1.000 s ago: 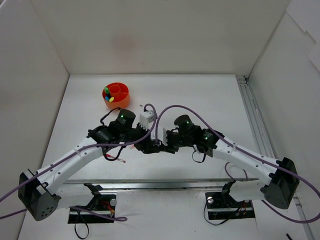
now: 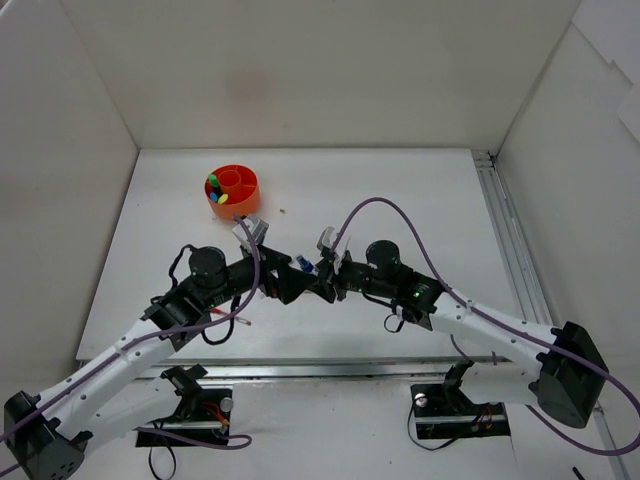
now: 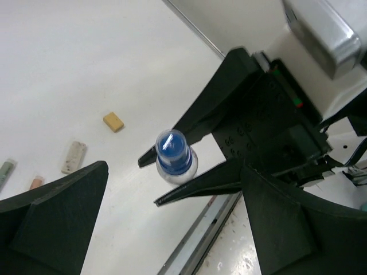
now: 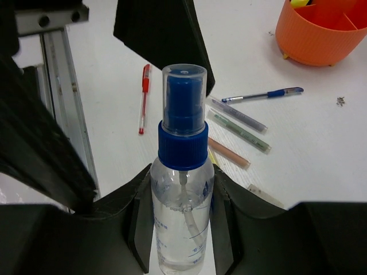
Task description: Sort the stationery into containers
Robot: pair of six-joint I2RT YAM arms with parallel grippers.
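My right gripper is shut on a clear spray bottle (image 4: 181,229) with a blue cap, held upright over the middle of the table; from the left wrist it is seen from above (image 3: 174,150). My left gripper stands open close by it, apart from the bottle. Loose on the table lie a red pen (image 4: 144,91), a blue pen (image 4: 258,95), several coloured pens (image 4: 241,132), a long pale block (image 3: 74,157) and a small yellow block (image 3: 113,121). The orange pen holder (image 2: 232,202) at back left holds several markers.
The table's right half (image 2: 430,220) is clear. A metal rail (image 2: 330,370) runs along the front edge. Both arms meet in the middle, their grippers close together, partly hiding the items beneath.
My left gripper has drawn left, away from the right one, and its arm has shifted. The right arm has moved slightly; its gripper keeps hold of the bottle.
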